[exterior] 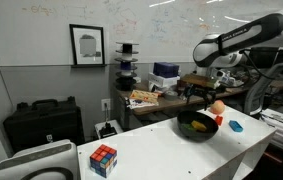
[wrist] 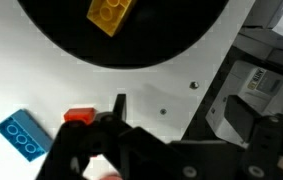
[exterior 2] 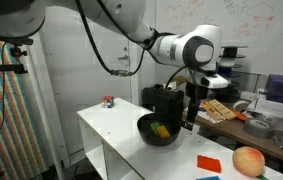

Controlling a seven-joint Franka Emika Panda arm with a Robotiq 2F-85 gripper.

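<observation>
A round black bowl [exterior: 184,129] rests on the white table. Inside it lies a yellow brick [wrist: 110,12], and a green piece shows beside it in exterior view 2. My gripper is open above the table beside the bowl's rim, its fingers [wrist: 120,105] wide apart and only bare table showing between them. Near the left finger in the wrist view lies a red block [wrist: 79,116], with a blue studded brick [wrist: 22,135] farther left. An orange, peach-like ball [exterior 2: 249,161] sits beyond the red block.
A Rubik's cube [exterior: 103,160] stands near a white appliance [exterior: 36,165] at the far end of the table. Between cube and bowl the tabletop is clear. Shelving with boxes [exterior: 166,70] and a wooden rack [exterior: 142,98] stands behind.
</observation>
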